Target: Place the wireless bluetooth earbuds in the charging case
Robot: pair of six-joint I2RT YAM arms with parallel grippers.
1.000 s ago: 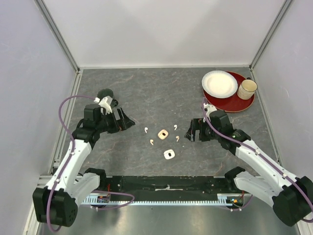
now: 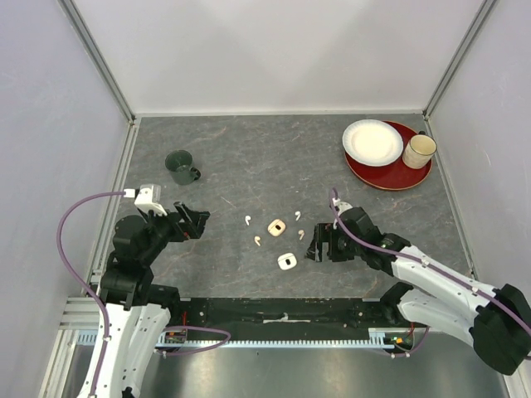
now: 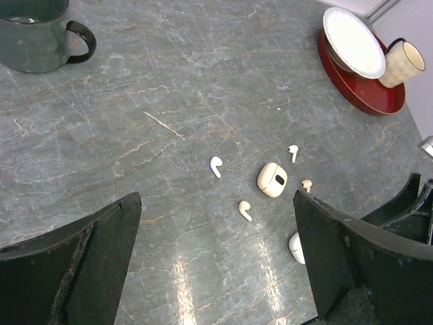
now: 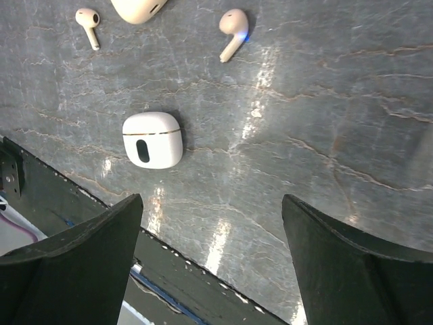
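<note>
A cream case and a white case lie mid-table; the white one has its lid shut in the right wrist view. Around the cream case are two white earbuds, one left and one right, and two cream earbuds, one left and one right. My right gripper is open, just right of the white case, with bare table between its fingers. Well left of the earbuds, my left gripper is open and empty; its finger partly hides the white case in its wrist view.
A dark green mug stands at the back left. At the back right a red tray carries a white plate and a cream mug. Behind the earbuds the table is clear.
My left gripper has drawn back left and toward the front edge. The right gripper has come toward the front and a little left. Cases and earbuds have stayed put.
</note>
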